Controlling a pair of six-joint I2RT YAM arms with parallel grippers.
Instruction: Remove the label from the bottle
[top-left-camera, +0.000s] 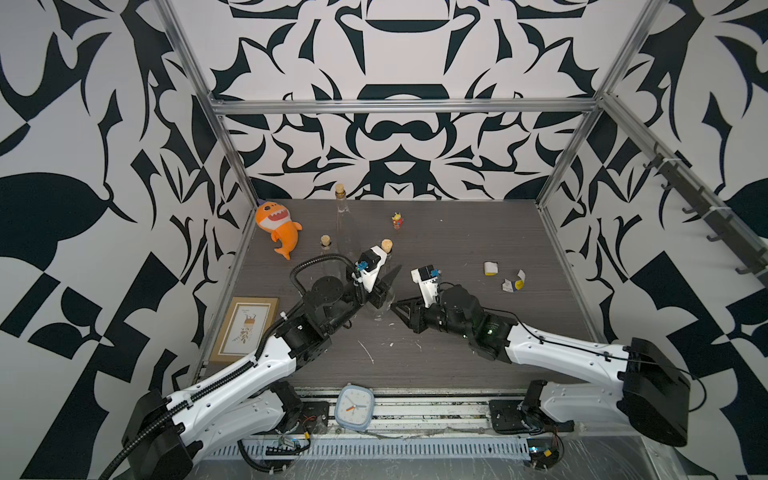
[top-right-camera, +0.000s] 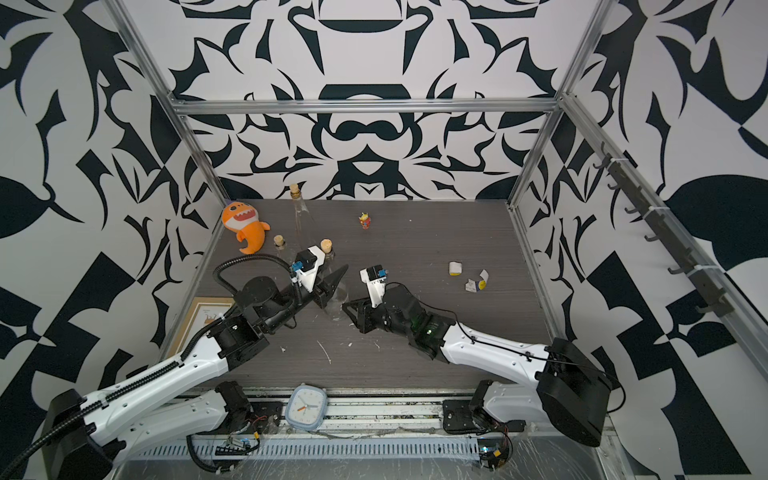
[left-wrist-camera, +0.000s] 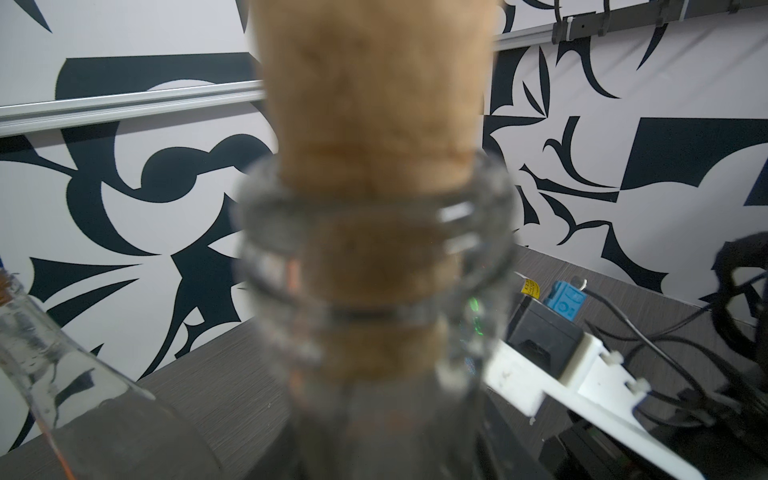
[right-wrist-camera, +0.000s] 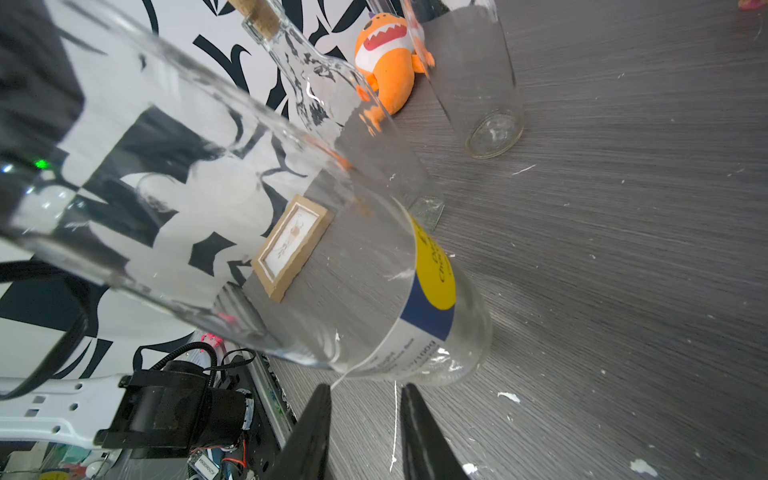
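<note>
A clear glass bottle (right-wrist-camera: 304, 240) with a cork stopper (left-wrist-camera: 376, 96) is held by my left gripper (top-left-camera: 388, 281), whose fingers are shut around its body. Low on the glass sits a label (right-wrist-camera: 432, 292) in yellow, blue and white, its white end turned towards my right gripper. That gripper is partly open, its two fingertips just below the label's lower edge. A small corner of the white part seems to stick out close to the left fingertip. No label shows gripped between the fingers. The left wrist view shows the blurred neck and cork up close.
Two more corked bottles (top-left-camera: 343, 212) (top-left-camera: 325, 243) stand behind the left arm. Torn label scraps (top-left-camera: 491, 269) (top-left-camera: 518, 281) lie on the right of the table. An orange shark toy (top-left-camera: 277, 226), a frame (top-left-camera: 244, 328) and a small figurine (top-left-camera: 397, 220) are around. The right side is mostly free.
</note>
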